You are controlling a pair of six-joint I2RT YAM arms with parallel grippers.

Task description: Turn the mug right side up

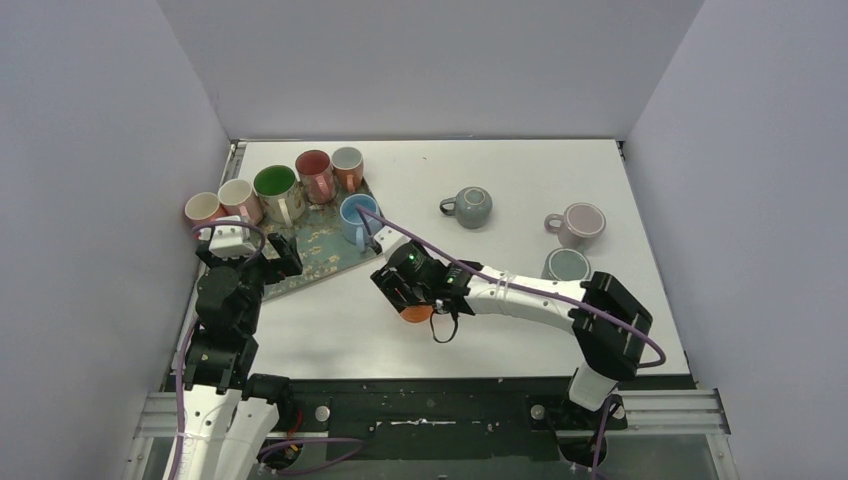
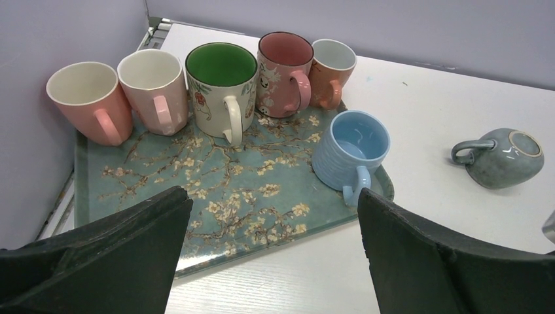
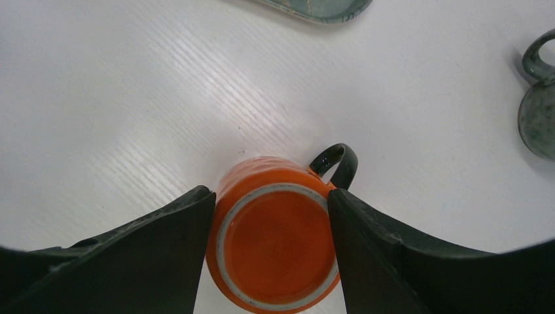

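An orange mug (image 3: 275, 248) with a dark handle lies on the white table below my right gripper (image 1: 392, 288), its round base facing the wrist camera. In the right wrist view the right gripper's fingertips (image 3: 204, 203) are at either side of the mug; whether they touch it I cannot tell. It is largely hidden under the arm in the top view. My left gripper (image 1: 283, 250) stands open over the tray's left part, empty between its fingers.
A floral tray (image 2: 262, 183) holds several upright mugs and a blue mug (image 2: 350, 150). A grey mug (image 1: 466, 208) lies upside down or tilted at centre back; a pink mug (image 1: 578, 224) and a pale mug (image 1: 566, 265) stand at right. The front middle is clear except for the orange mug.
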